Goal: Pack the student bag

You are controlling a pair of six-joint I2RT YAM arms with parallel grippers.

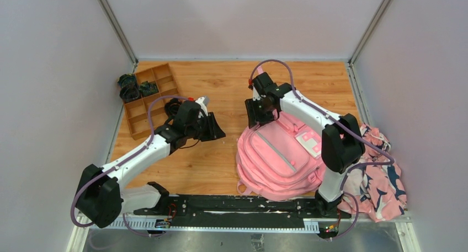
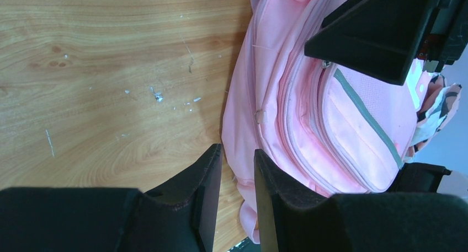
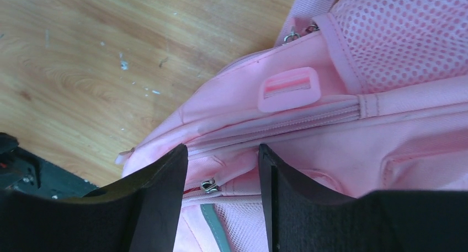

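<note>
The pink backpack (image 1: 281, 158) lies flat on the right half of the wooden table, its zippers and a grey stripe facing up. Over its upper left edge hovers my right gripper (image 1: 253, 113); in the right wrist view the two fingers (image 3: 160, 191) stand apart, with a zipper pull (image 3: 209, 186) visible beyond the gap and nothing held. My left gripper (image 1: 215, 132) is above bare table to the left of the bag. Its fingers (image 2: 207, 191) are parted by a narrow gap in the left wrist view, empty, with the bag's side (image 2: 237, 141) behind.
A wooden divided tray (image 1: 138, 122) stands at the back left with dark bundled items (image 1: 129, 89) in it. A patterned pink cloth bag (image 1: 381, 188) lies at the far right by the wall. Bare table (image 1: 212, 84) shows at the back middle.
</note>
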